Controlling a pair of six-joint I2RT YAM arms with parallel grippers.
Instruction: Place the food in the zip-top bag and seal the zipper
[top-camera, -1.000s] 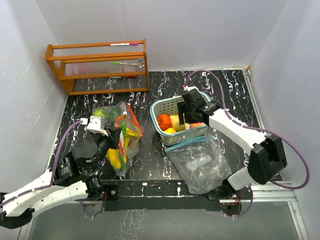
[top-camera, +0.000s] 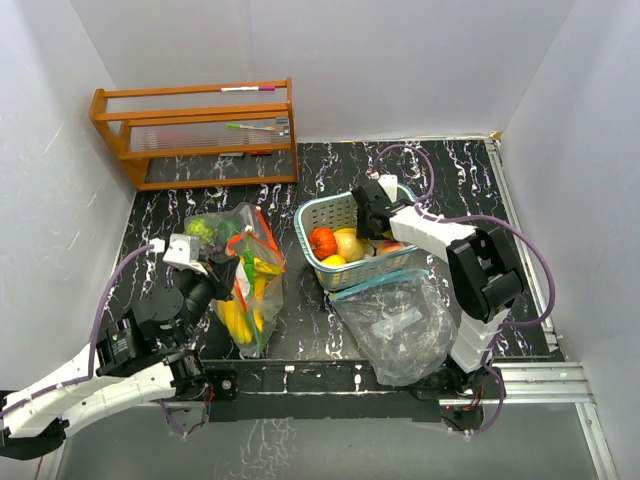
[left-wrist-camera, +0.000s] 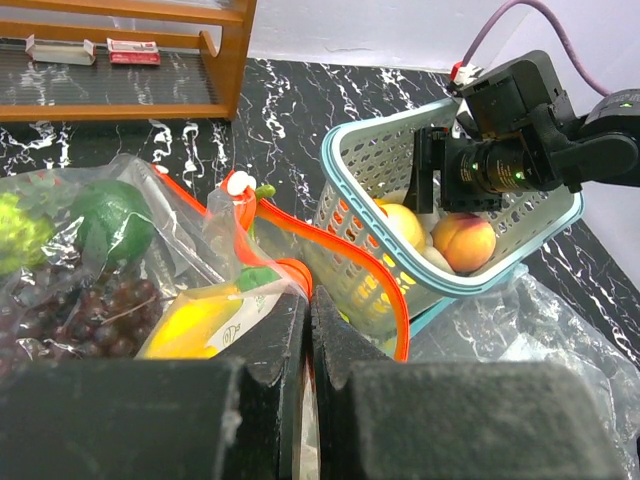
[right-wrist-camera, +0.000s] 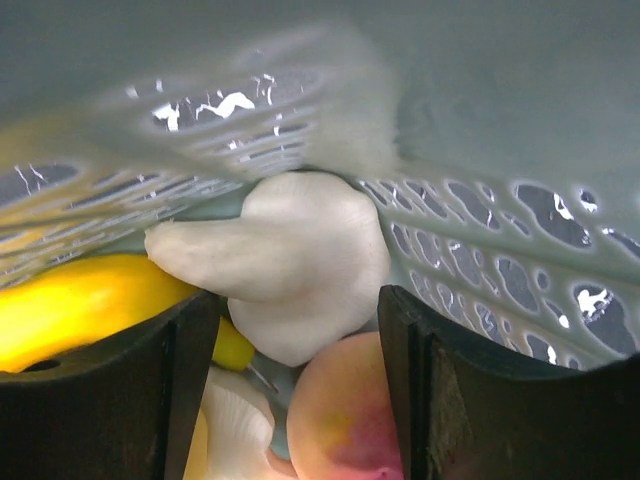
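An open zip bag (top-camera: 245, 315) with grapes, bananas and green produce stands left of the food basket (top-camera: 325, 210). My left gripper is shut at the bag's rim, the clear plastic edge at its fingertips. My right gripper is open, lowered inside the basket over a white mushroom-like piece (right-wrist-camera: 300, 260), a peach (right-wrist-camera: 340, 400) and a yellow item (right-wrist-camera: 90, 305). An orange pumpkin-like item (top-camera: 323, 242) sits at the basket's left end.
A second, flat clear bag (top-camera: 400, 330) lies in front of the basket. A wooden rack (top-camera: 195, 115) stands at the back left. Walls close in the sides and back.
My right arm has swung upright and my right gripper has moved deeper into the basket. The left arm is nearly still.
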